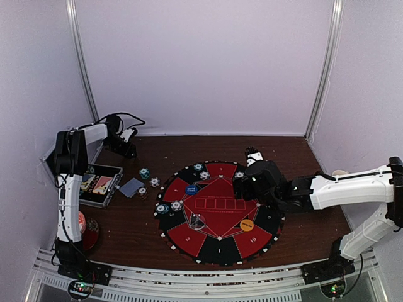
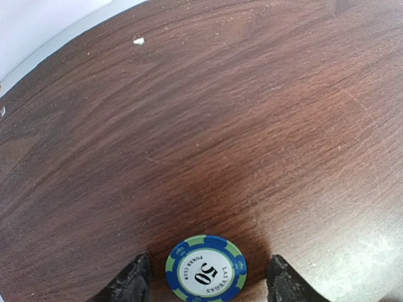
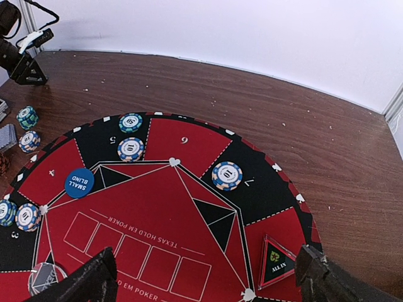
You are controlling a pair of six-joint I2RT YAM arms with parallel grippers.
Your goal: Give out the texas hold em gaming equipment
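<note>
A green-and-blue 50 chip shows between the fingertips of my left gripper, with a gap on each side. The fingers stand part open there. From above, my left gripper (image 1: pixel 131 151) is just behind a chip stack (image 1: pixel 144 172), near the table's back left. My right gripper is open and empty over the right part of the red and black poker mat (image 1: pixel 220 242). On the mat, a blue-and-white chip stack (image 3: pixel 227 175) sits at seat 7, two stacks at seat 5, and the SMALL BLIND disc (image 3: pixel 79 182) at seat 4.
Another chip stack (image 1: pixel 155 182) and a blue card deck (image 1: pixel 131 187) lie left of the mat. An open case (image 1: pixel 112 189) stands farther left. An orange disc (image 1: pixel 247 224) and an ALL IN triangle (image 3: pixel 277 259) rest on the mat. Behind it the table is clear.
</note>
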